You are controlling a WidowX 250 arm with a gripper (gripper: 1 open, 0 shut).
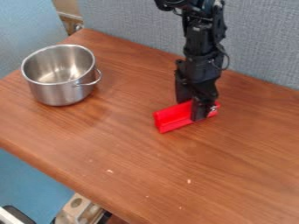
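Note:
A red elongated block (173, 119) lies on the wooden table, angled toward the back right. My black gripper (198, 103) is down over its right half, its fingertips at the block; whether they grip it is hard to make out. A steel pot (56, 83) with side handles stands at the back left of the table.
The wooden table (128, 171) is clear in front and to the right. Grey padded panels stand behind it. Blue surface shows past the left edge.

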